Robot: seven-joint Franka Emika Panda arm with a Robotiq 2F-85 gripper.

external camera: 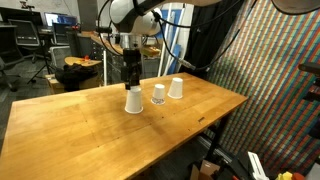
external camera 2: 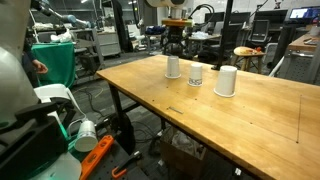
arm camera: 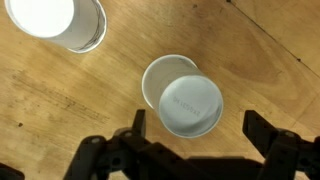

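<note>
An upside-down white cup (external camera: pixel 134 104) stands on the wooden table, the leftmost of three in exterior view 1. Right above it hangs my gripper (external camera: pixel 133 82), pointing down. Seen from the wrist, the cup's raised round base (arm camera: pixel 190 106) lies in the gap between the two dark fingers, with space on both sides. My gripper is open and holds nothing. In exterior view 2 the same cup (external camera 2: pixel 172 68) is at the left, below the gripper (external camera 2: pixel 175 47).
Close by stands a patterned white cup (external camera: pixel 158 95), with another white cup (external camera: pixel 176 88) farther right. Part of a neighbouring cup (arm camera: pixel 65 22) shows at the wrist view's upper left. The table (external camera: pixel 70 135) is bare at the left and front.
</note>
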